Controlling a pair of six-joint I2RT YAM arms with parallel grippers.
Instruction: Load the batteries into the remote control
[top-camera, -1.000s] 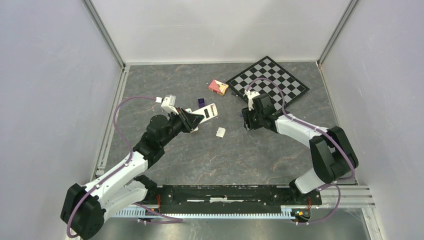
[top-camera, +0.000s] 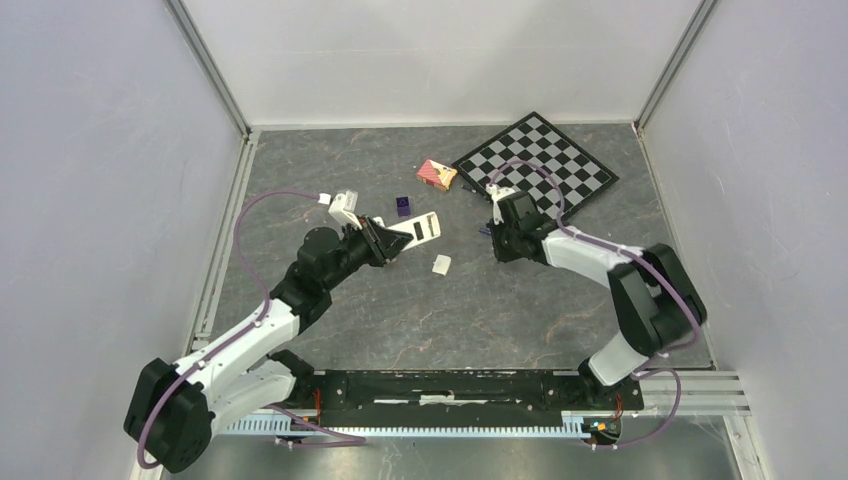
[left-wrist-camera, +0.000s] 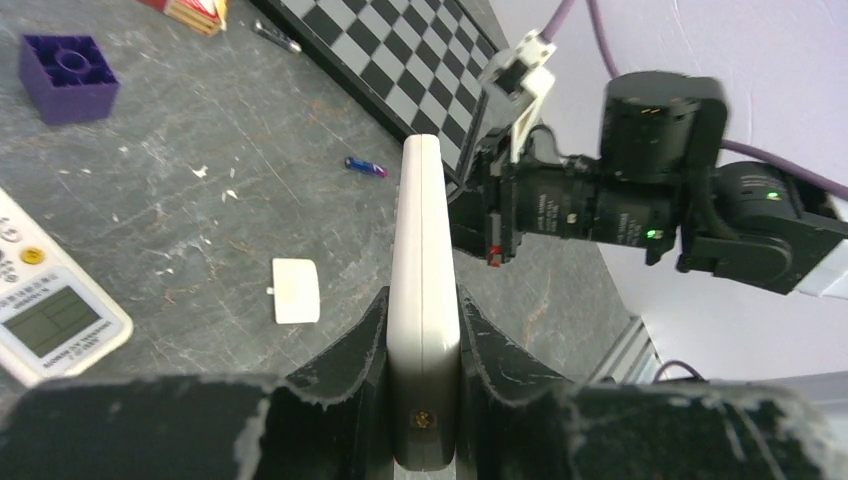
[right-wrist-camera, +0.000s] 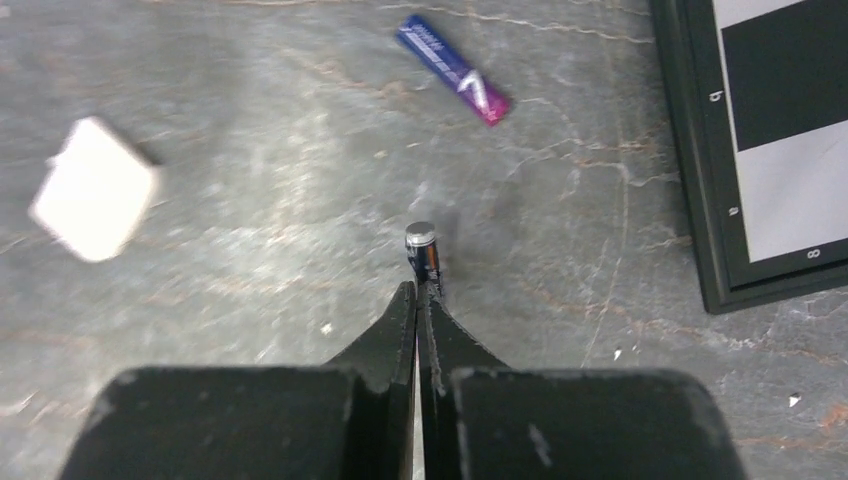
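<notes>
A white remote control (top-camera: 422, 229) is held by my left gripper (top-camera: 401, 240), its dark compartment slots facing up. In the left wrist view that remote (left-wrist-camera: 422, 240) appears edge-on, clamped between the fingers. My right gripper is shut on a dark battery with a silver end (right-wrist-camera: 422, 250), which sticks out past the fingertips above the table. On the table lies a blue and purple battery (right-wrist-camera: 455, 70). A dark battery (left-wrist-camera: 277, 37) rests by the chessboard's edge. The small white cover (top-camera: 441, 264) lies flat between the arms.
A second white remote with a screen (left-wrist-camera: 55, 310) lies beneath the left arm. A purple block (top-camera: 403, 206) and a red-yellow box (top-camera: 436, 175) stand behind. The chessboard (top-camera: 535, 165) fills the back right. The front of the table is clear.
My left gripper and its remote have shifted slightly right. The right gripper moved a little over the same spot, its arm swinging left. Objects on the table have stayed put.
</notes>
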